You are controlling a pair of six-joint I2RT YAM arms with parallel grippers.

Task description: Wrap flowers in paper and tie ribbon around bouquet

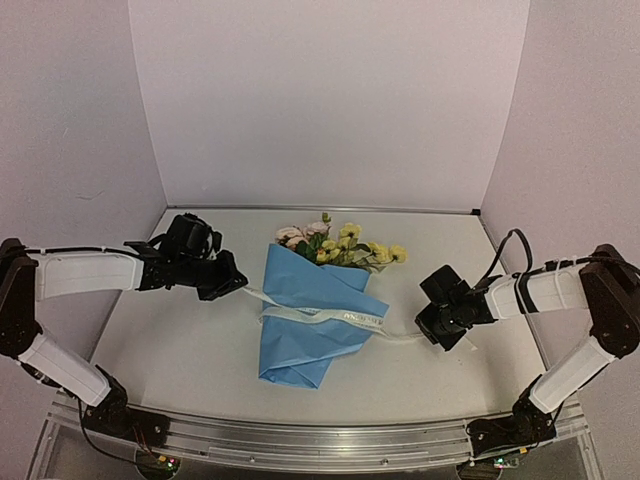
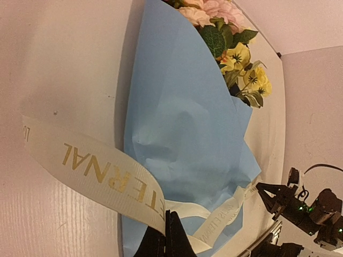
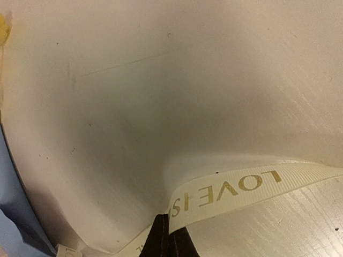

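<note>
The bouquet of pink and yellow flowers (image 1: pixel 340 243) lies mid-table, its stems hidden in blue wrapping paper (image 1: pixel 300 360). Across the paper runs a cream ribbon (image 1: pixel 345 317) with gold lettering. Left of the wrap, my left gripper (image 1: pixel 243 284) is shut on one ribbon end; in the left wrist view that ribbon (image 2: pixel 102 166) rises from the fingertips and curls leftward. Right of the wrap, my right gripper (image 1: pixel 420 327) is shut on the other end; in the right wrist view a ribbon tail (image 3: pixel 230 188) stretches right from its fingers. The ribbon's part under the wrap is hidden.
The white table (image 1: pixel 190 360) is free on both sides of the bouquet. A metal rail (image 1: pixel 330 432) edges the front, and pale walls (image 1: pixel 330 110) close off the back and sides.
</note>
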